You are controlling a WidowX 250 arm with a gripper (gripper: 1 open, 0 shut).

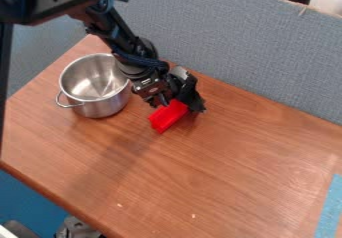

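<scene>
A black robot arm reaches down from the upper left, its gripper [182,100] low over the wooden table, right at a red object [167,116]. The red object lies on the table, its upper end partly covered by the open gripper; whether the fingers touch it I cannot tell. A steel pot [94,84] with side handles stands just left of the gripper.
The wooden table [227,182] is clear to the right and in front. A grey padded wall [254,52] runs along the back. A blue strip [327,202] lies at the right edge.
</scene>
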